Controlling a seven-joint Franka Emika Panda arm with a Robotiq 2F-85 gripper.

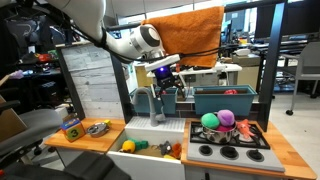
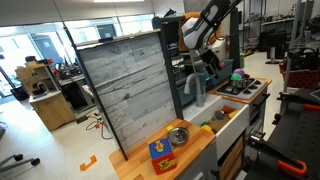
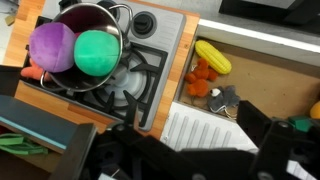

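My gripper hangs over the sink area with its dark fingers spread apart and nothing held between them. In exterior view 1 the gripper (image 1: pixel 169 107) is above the counter, left of the stove (image 1: pixel 230 151). A metal pot (image 3: pixel 118 42) on the stove holds a green ball (image 3: pixel 97 52) and a purple ball (image 3: pixel 52 46). Below the gripper, the sink basin contains a yellow corn-like item (image 3: pixel 212 57), an orange-red toy (image 3: pixel 199 78) and a grey object (image 3: pixel 223 99). A white ribbed rack (image 3: pixel 201 138) shows between the fingers.
A blue-green bin (image 1: pixel 222 104) stands on a shelf behind the stove. At the left end of the counter are a yellow and red box (image 2: pixel 162 155) and a metal bowl (image 2: pixel 178 136). Bare wood (image 2: pixel 146 134) surrounds them. A faucet (image 2: pixel 198 88) rises near the gripper.
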